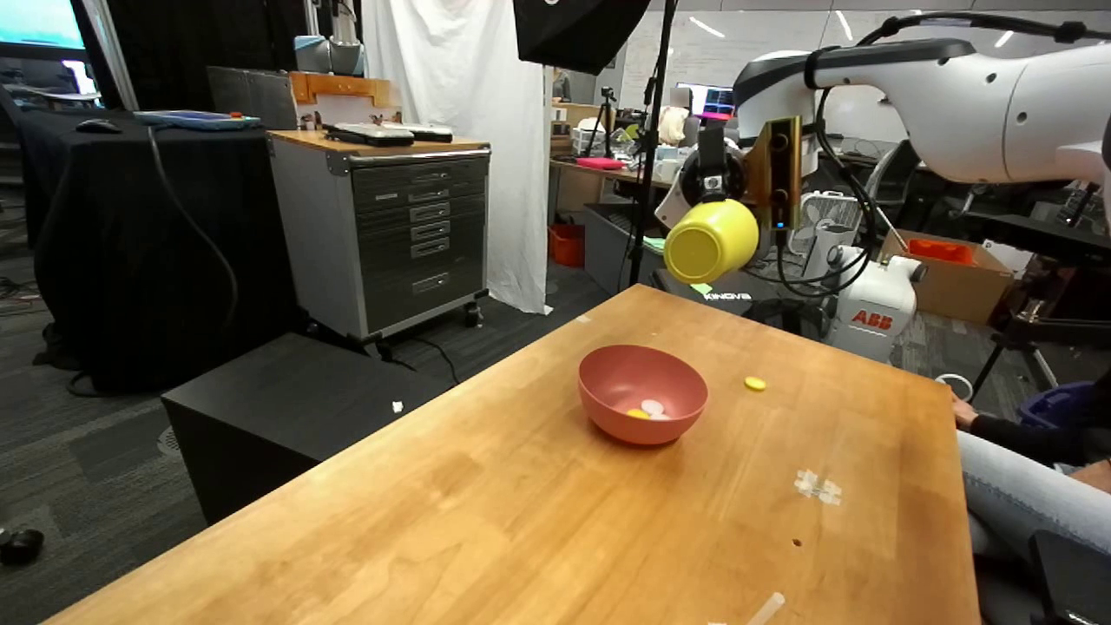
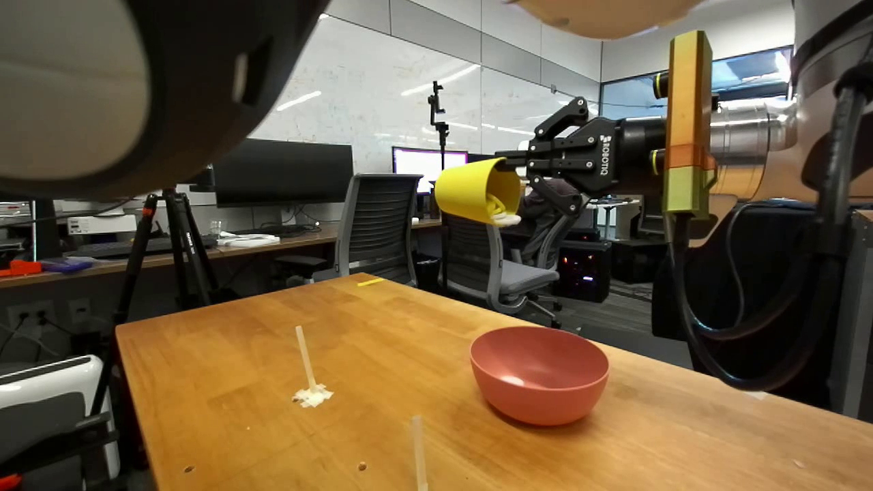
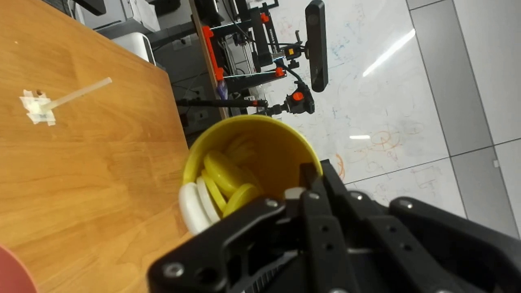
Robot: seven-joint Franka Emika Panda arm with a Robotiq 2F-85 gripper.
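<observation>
My gripper [image 2: 511,161] is shut on the wall of a yellow cup [image 2: 470,188] above the table. The cup is tipped, its mouth facing me in the wrist view. Several yellow discs [image 3: 226,174] and white discs [image 3: 194,207] lie inside, some at the lower lip. Below and apart from the cup stands a red bowl [image 1: 604,391]. It holds a yellow disc [image 1: 637,413] and white discs [image 1: 653,407]. Another yellow disc [image 1: 755,384] lies on the bare table, to the right of the bowl in exterior view 1.
The wooden table [image 1: 500,490] is largely clear. A thin upright stick [image 2: 305,359] rises from a taped patch [image 2: 313,396], and another stick [image 2: 419,454] stands near the bottom of exterior view 2. Someone sits beside the table's right edge in exterior view 1.
</observation>
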